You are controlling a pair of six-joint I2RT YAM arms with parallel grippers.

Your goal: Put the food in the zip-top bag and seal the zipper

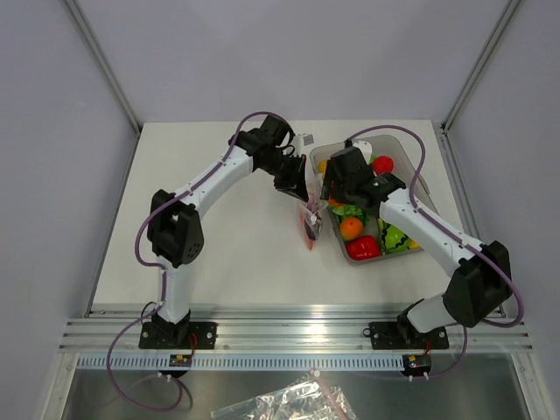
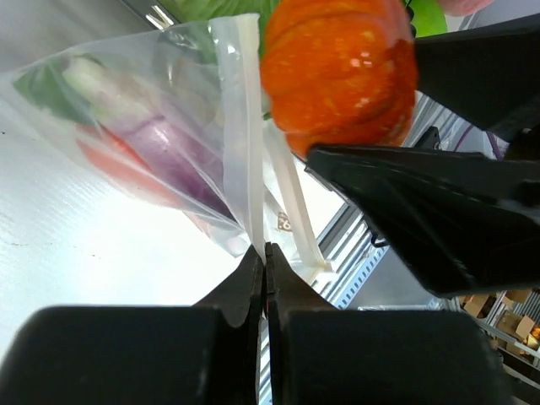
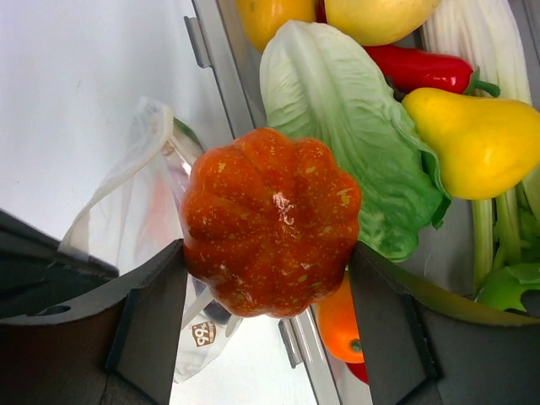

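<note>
A clear zip top bag [image 2: 236, 126] hangs with my left gripper shut on its rim edge. Inside it lie a purple-white vegetable [image 2: 173, 152] and a red one [image 2: 126, 160]. An orange pumpkin [image 3: 270, 224] sits between the fingers of my right gripper, which touch it on both sides. From the left wrist view, the pumpkin is just beyond the bag's mouth, over its right side, not inside. In the top view, the right gripper hides most of the pumpkin [image 1: 336, 201].
The grey bin [image 1: 411, 153] of produce stands right beside the bag, holding lettuce [image 3: 337, 126], a yellow squash [image 3: 472, 139], red peppers and an orange [image 1: 351, 228]. The table's left half [image 1: 236, 254] is bare. Another clear bag [image 1: 289, 402] lies below the front edge.
</note>
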